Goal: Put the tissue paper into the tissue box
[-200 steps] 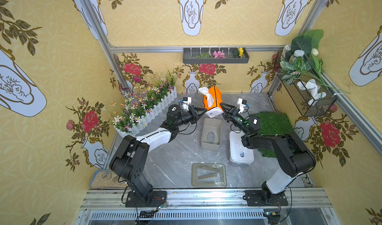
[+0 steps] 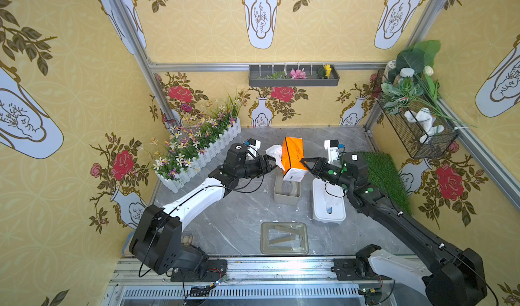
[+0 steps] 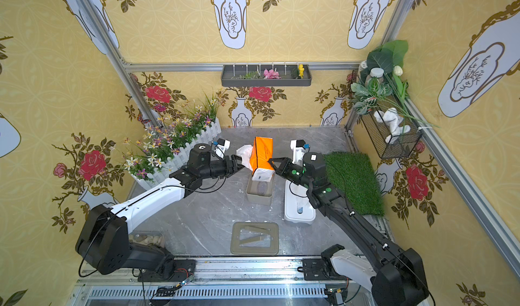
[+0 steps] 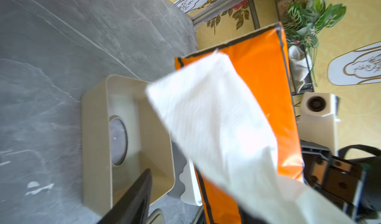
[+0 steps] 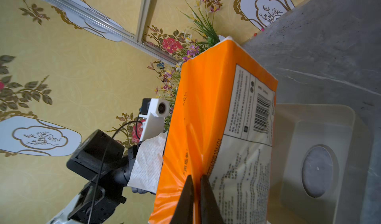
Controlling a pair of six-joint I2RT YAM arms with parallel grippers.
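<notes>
An orange tissue pack (image 2: 293, 150) hangs tilted above the open beige tissue box (image 2: 286, 198). My right gripper is shut on a pinched fold of the pack's orange wrapper; the printed white side (image 5: 248, 156) faces the box. A loose white tissue (image 4: 214, 117) sticks out of the pack toward my left arm and covers much of the left wrist view. My left gripper stands open beside the pack, its fingers (image 4: 137, 196) spread wide. The tissue partly hides its other finger. A round opening shows in the box's floor (image 5: 283, 160).
A translucent olive lid (image 2: 284, 249) lies near the table's front edge. Close to the box on the right is a white container (image 2: 328, 205), with green turf (image 2: 385, 170) behind it. A white-fenced flower planter (image 2: 203, 154) borders the left side.
The pack has turned more upright and come forward over the box.
</notes>
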